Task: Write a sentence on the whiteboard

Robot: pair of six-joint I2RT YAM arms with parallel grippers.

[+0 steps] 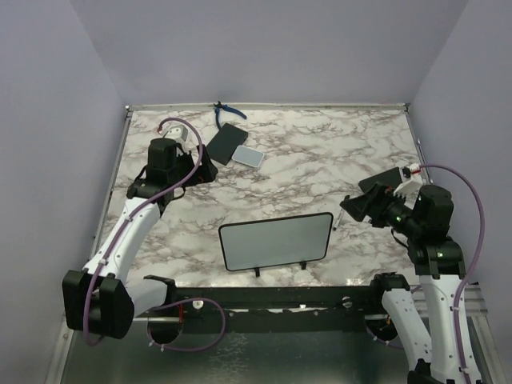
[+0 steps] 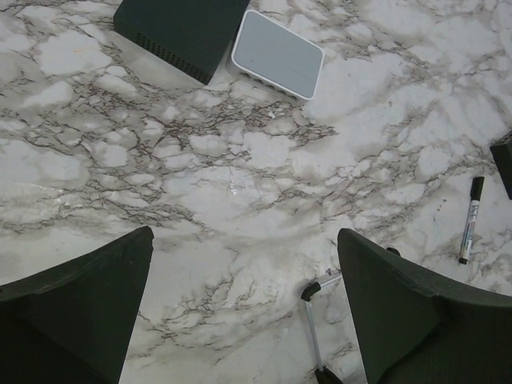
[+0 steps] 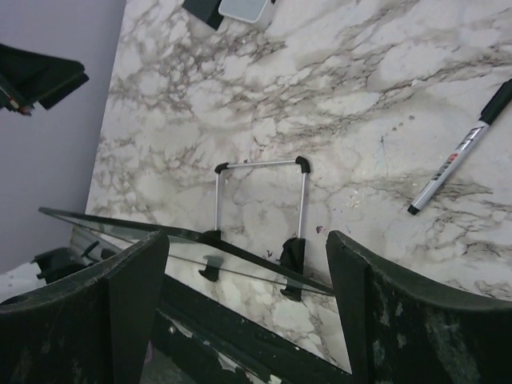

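The whiteboard [image 1: 274,242], blank and white with a black frame, stands on small feet near the table's front edge; the right wrist view shows it edge-on. The marker [image 1: 340,216] with a black cap lies on the marble to its right, also seen in the left wrist view [image 2: 471,220] and right wrist view [image 3: 448,165]. My right gripper [image 1: 365,203] hangs open just right of the marker, above it, holding nothing. My left gripper [image 1: 197,166] is open and empty over the left side of the table, behind and left of the whiteboard.
A dark box [image 1: 226,142], a small grey box [image 1: 247,157] and blue pliers [image 1: 230,110] sit at the back left. A dark object [image 1: 378,180] lies at the right, partly behind my right arm. The middle and back right are clear.
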